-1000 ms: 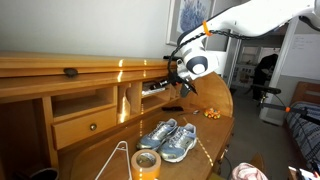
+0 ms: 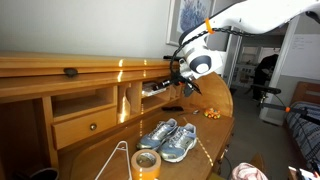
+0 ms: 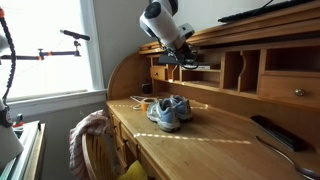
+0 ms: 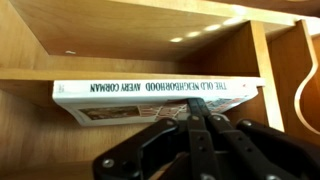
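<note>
A book (image 4: 150, 92) with a white spine lies flat in an open cubby of the wooden desk hutch. Its lettering reads "The Old Neighborhood" and "Avery Corman". My gripper is shut, its black fingertips close together in front of the lower right part of the spine. Nothing shows between them; whether they touch the book cannot be told. From exterior view 1, the gripper (image 2: 166, 78) reaches to the hutch's front near the cubby. The gripper (image 3: 188, 64) also appears small against the hutch in exterior view 2.
A pair of grey shoes (image 2: 178, 145) stands on the desktop, beside a tape roll (image 2: 146, 160). A dark flat object (image 3: 279, 132) and a metal utensil (image 3: 286, 156) lie at the other end. Wooden dividers (image 4: 267, 75) bound the cubby closely.
Over the last second my arm has shifted slightly to the right, back from the hutch cubby. The shoes and other desktop things have stayed put.
</note>
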